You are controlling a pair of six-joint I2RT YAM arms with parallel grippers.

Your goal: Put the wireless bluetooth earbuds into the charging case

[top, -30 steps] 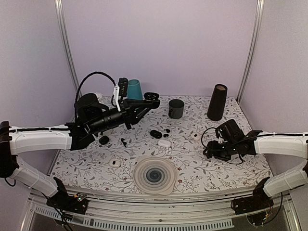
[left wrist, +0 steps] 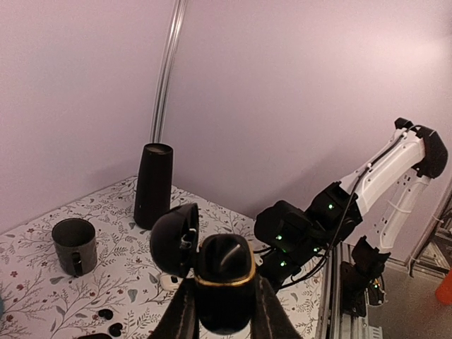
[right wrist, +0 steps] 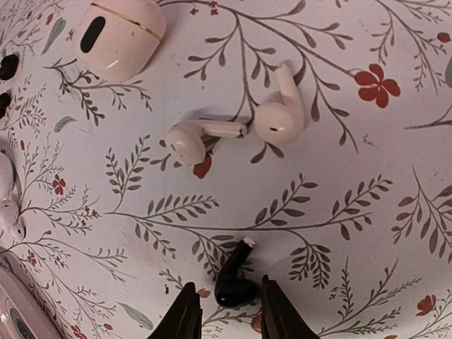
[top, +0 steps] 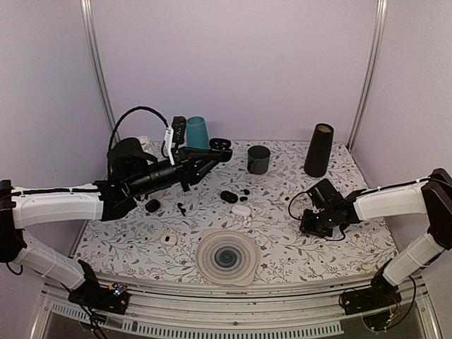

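Observation:
A black charging case (left wrist: 226,282) with its lid (left wrist: 173,240) raised is held in the air above the table. My left gripper (top: 209,157) is shut on it, with one finger (left wrist: 187,307) on either side. In the right wrist view, a black earbud (right wrist: 236,291) is just above the patterned table with its stem pointing away. My right gripper is partly open and holding it, fingers on either side of the bud. Whether the case's slots hold anything is hidden.
Two white earbuds (right wrist: 279,121) and a white-and-pink case (right wrist: 120,39) lie beyond the black earbud. A grey mug (top: 258,159), a dark tumbler (top: 319,150) and a teal cup (top: 197,133) stand at the back. A round lid (top: 227,257) lies in front; other small cases lie centre and left.
My right arm has shifted a little left and toward the front, with its gripper low over the table. The left arm with the case has barely moved.

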